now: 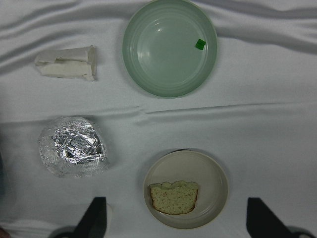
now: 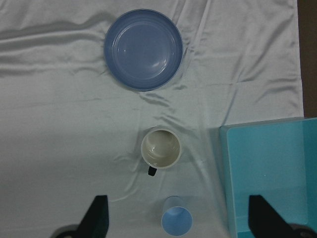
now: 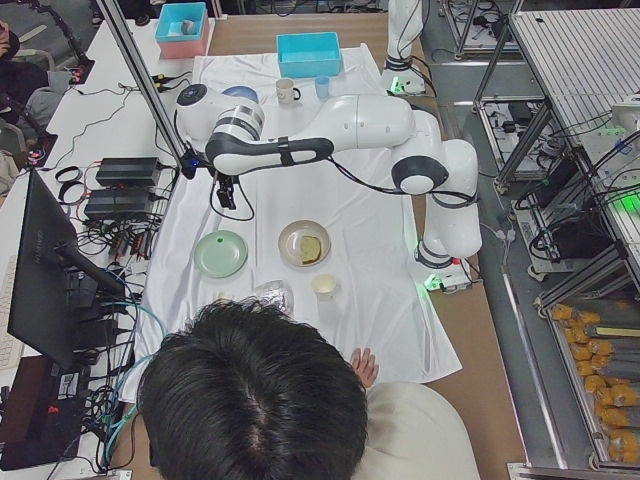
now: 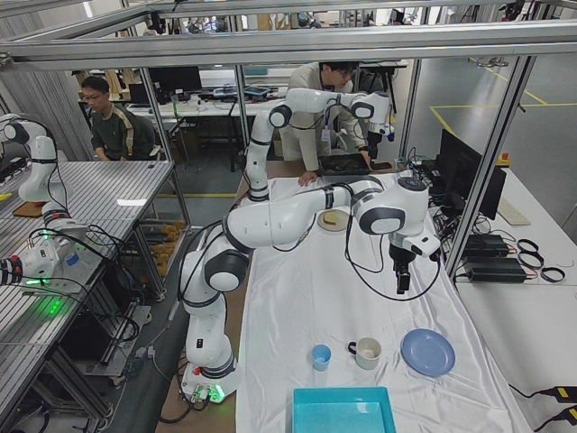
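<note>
My left gripper hangs open above a beige plate point(image 1: 163, 173) holding a slice of bread point(image 1: 174, 197). Beyond lie a green plate point(image 1: 163, 54) with a small green piece on it, a crumpled foil item point(image 1: 78, 144) and a folded paper piece point(image 1: 64, 64). My right gripper is also open, above the white cloth near a blue cup point(image 2: 176, 220), a white mug point(image 2: 161, 146), a blue plate point(image 2: 142, 47) and a turquoise bin point(image 2: 267, 168).
A person's head point(image 3: 255, 390) and hand are at the near edge in the camera left view. Monitors point(image 3: 40, 270) and cables crowd one side of the table. The middle of the cloth is largely clear.
</note>
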